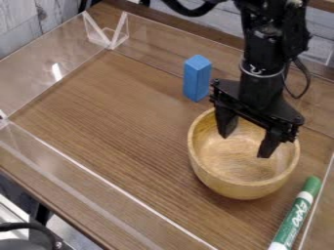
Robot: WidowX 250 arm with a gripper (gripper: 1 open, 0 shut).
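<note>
My black gripper (pixel 248 132) hangs at the right over a cream oval bowl (pixel 241 176), its two fingers spread open and pointing down into the bowl's back part. Nothing shows between the fingers. A blue block (pixel 197 76) stands upright behind the bowl, left of the arm. A green and white cylindrical tube (pixel 295 217) lies at the front right, beside the bowl.
The wooden table (pixel 92 117) is clear to the left of the bowl. Clear plastic edging runs along its left side, with a small clear plastic piece at the back left.
</note>
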